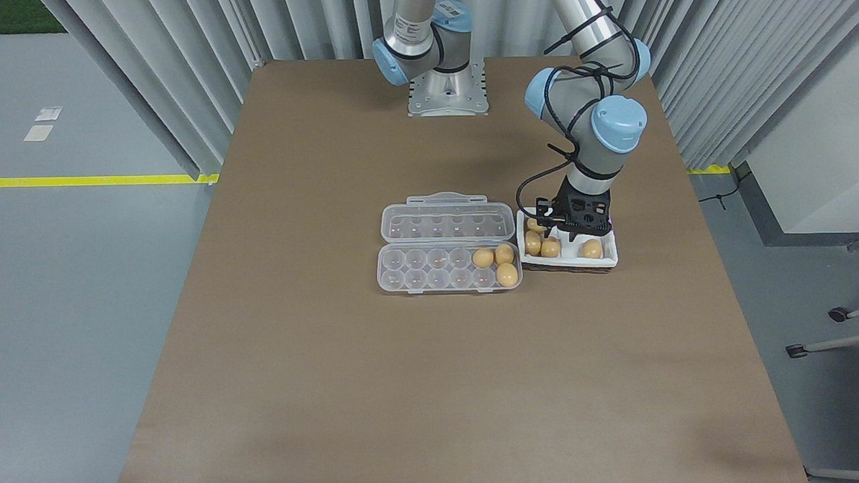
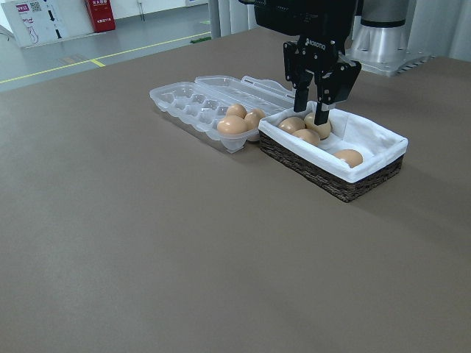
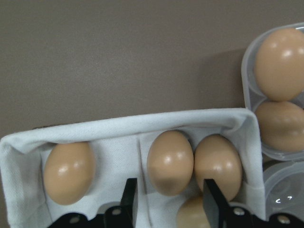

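My black gripper (image 2: pixel 311 103) hangs over a white cloth-lined wicker basket (image 2: pixel 386 147) holding several brown eggs (image 3: pixel 169 161), its fingers apart and empty. In the wrist view the fingertips are low in the frame, with one egg (image 3: pixel 69 172) to the left and others near the right fingertip. Left of the basket in the front view, an open clear egg carton (image 1: pixel 427 270) holds eggs (image 1: pixel 505 274) at its right end; its other cups are empty.
My own arm (image 1: pixel 435 48) stands at the back of the table. The brown tabletop (image 1: pixel 459 378) is clear in front and to the left.
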